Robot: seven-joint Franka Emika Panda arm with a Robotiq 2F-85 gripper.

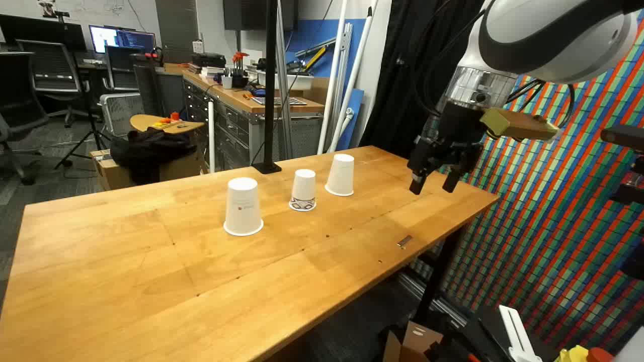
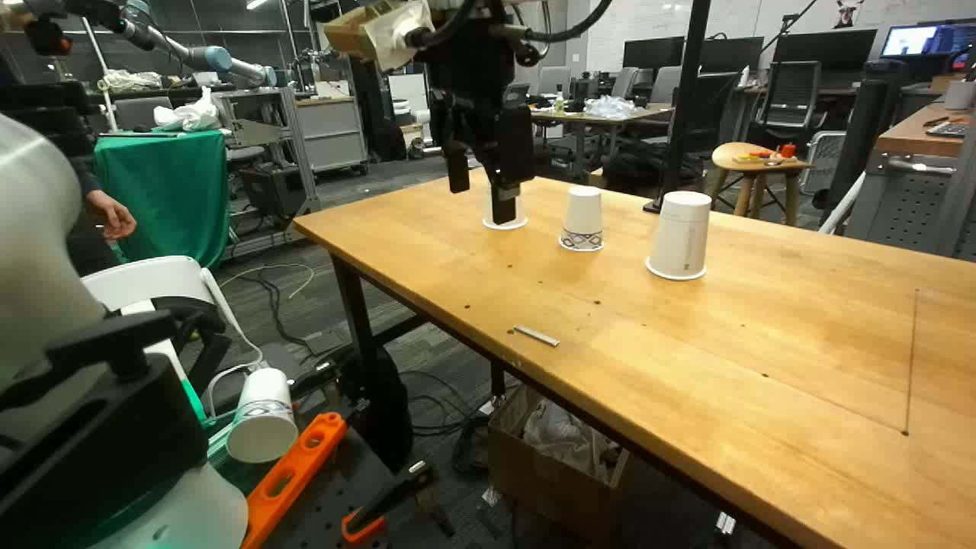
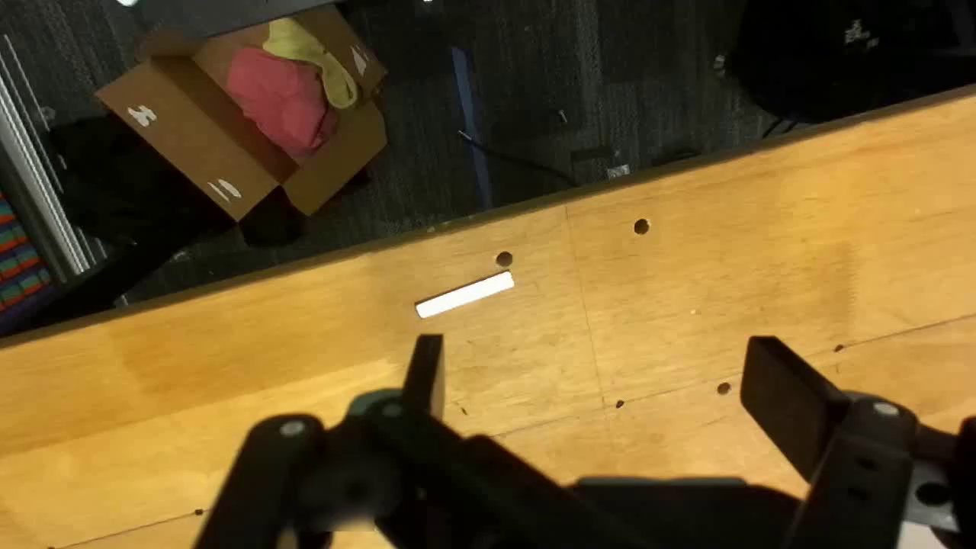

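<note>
Three white paper cups stand upside down on the wooden table (image 1: 145, 259). A large cup (image 1: 243, 208) with a small red print is nearest exterior view 1. The smaller cup (image 1: 303, 190), with a dark patterned band, stands in the middle, and another plain large cup (image 1: 340, 175) is beyond it. High over the table, clear of the cups, my gripper (image 1: 432, 188) hangs open. In the wrist view bare wood lies below the spread fingers (image 3: 788, 402), with nothing between them. Exterior view 2 has the gripper (image 2: 480, 203) partly covering the far cup (image 2: 518, 216).
A small metallic strip (image 3: 464, 294) lies near one table edge. A black post (image 1: 271, 90) rises at the opposite edge. Beside the robot base, off the table, rests another patterned cup (image 2: 263, 416). The table's broad near end in exterior view 1 is clear.
</note>
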